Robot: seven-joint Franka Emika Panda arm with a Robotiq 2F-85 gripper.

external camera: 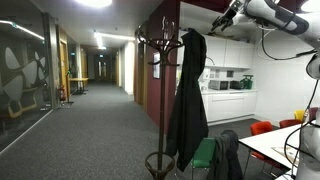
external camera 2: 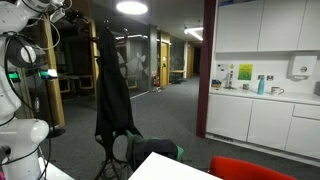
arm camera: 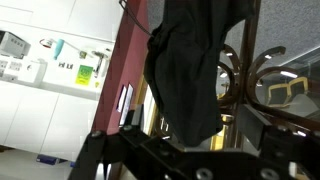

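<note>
A black garment [external camera: 187, 100] hangs from the upper right side of a dark wooden coat rack [external camera: 162, 100], draping almost to the rack's foot. The second exterior view also shows the garment [external camera 2: 113, 90], hanging long and straight. High up and to the right of the garment's top, my gripper [external camera: 214, 27] stands apart from it. Seen from the wrist, the open gripper has dark fingers on either side at the bottom, and the dark cloth [arm camera: 188, 85] shows beyond them. How the cloth is caught on the rack is hard to make out.
A white table [external camera 2: 165, 168] stands at the front, with a red chair [external camera 2: 245, 169] near it. Behind are white kitchen cabinets [external camera 2: 245, 116] and a counter. A green chair [external camera: 204, 153] with dark cloth sits beside the rack. The corridor floor [external camera: 90, 130] on the left is clear.
</note>
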